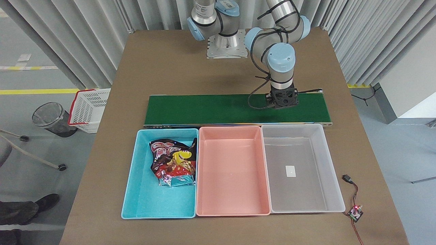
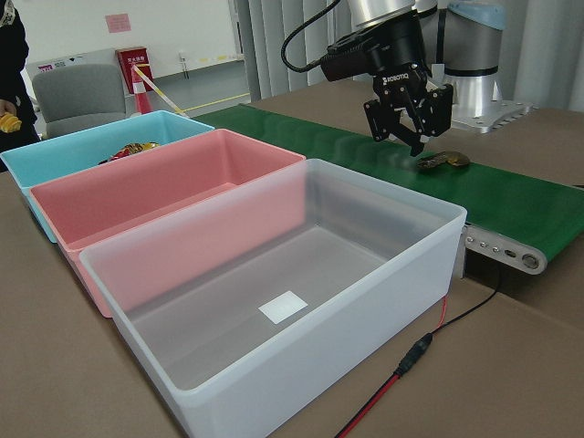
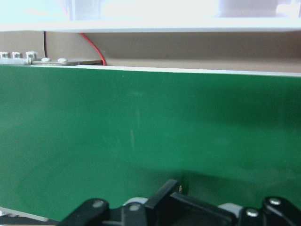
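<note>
My black gripper (image 2: 411, 128) hangs above the right part of the green conveyor belt (image 1: 204, 110); whether it is open or shut is unclear. In the left view a brown, glossy object (image 2: 433, 162) lies on the belt just beside it; in the front view the arm hides it. A dark, red and yellow snack bag (image 1: 173, 163) lies in the blue bin (image 1: 135, 196). The pink bin (image 1: 233, 171) and clear bin (image 1: 306, 175) are empty. The wrist view shows mostly bare belt (image 3: 117, 122).
The three bins stand in a row in front of the belt on the brown table (image 1: 208, 232). My own arm (image 1: 216, 20) stands at the back. A small circuit board with cables (image 1: 354, 213) lies right of the clear bin.
</note>
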